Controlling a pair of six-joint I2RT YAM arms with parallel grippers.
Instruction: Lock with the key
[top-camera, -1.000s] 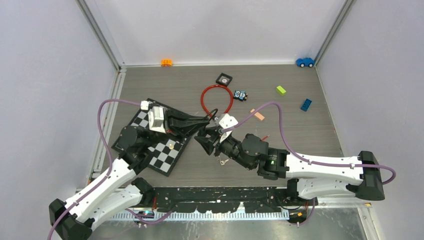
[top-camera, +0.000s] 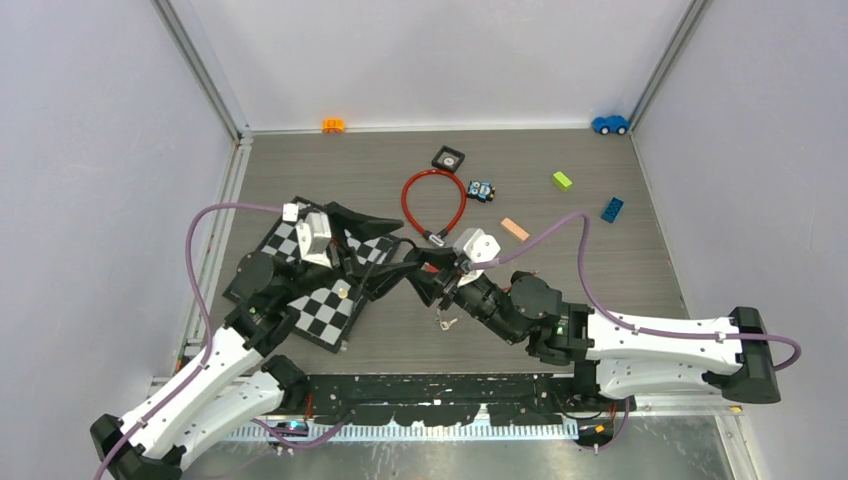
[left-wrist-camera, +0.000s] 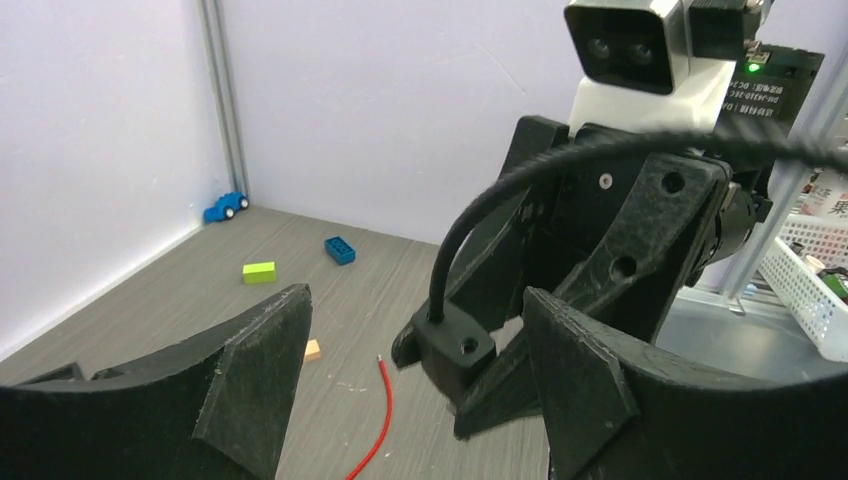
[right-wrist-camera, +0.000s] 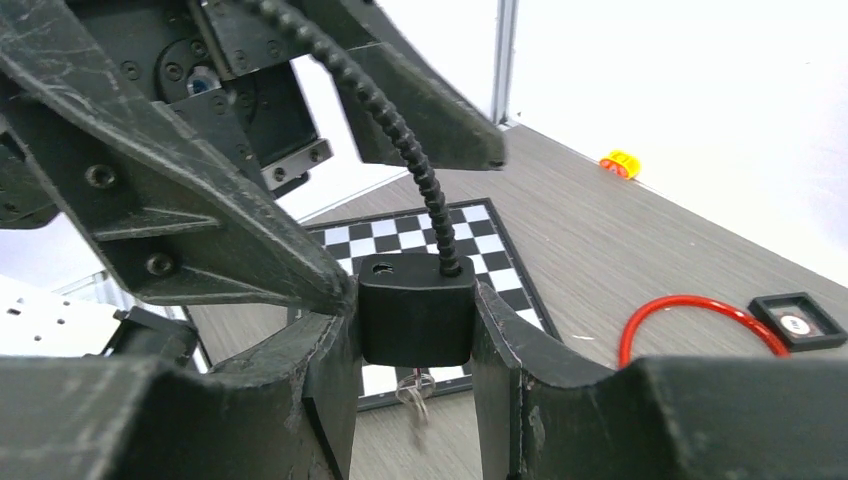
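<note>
My right gripper is shut on a black lock body (right-wrist-camera: 415, 300), whose dark cable (right-wrist-camera: 395, 125) curves up and away. Below the body hangs a small ring with a blurred key (right-wrist-camera: 417, 392); how it joins the lock cannot be made out. Facing it from the left, my left gripper (top-camera: 392, 256) stands open, its fingers spread either side of the cable. One left finger (right-wrist-camera: 250, 240) comes right up to the lock body's side; contact is unclear. In the left wrist view the lock body (left-wrist-camera: 455, 345) shows beyond those open fingers. The cable's free end is hard to see.
Other keys (top-camera: 446, 323) appear in front of the grippers. A checkered board (top-camera: 325, 315) lies under the left arm. Behind are a red cable loop (top-camera: 408, 190), a black square piece (top-camera: 448, 158) and small toy blocks. The left rear of the table is mostly free.
The left fingers have spread apart. The cable, bunched near their tips a second ago, sprang out toward the front left and now curves back between the grippers. The right arm has shifted slightly right.
</note>
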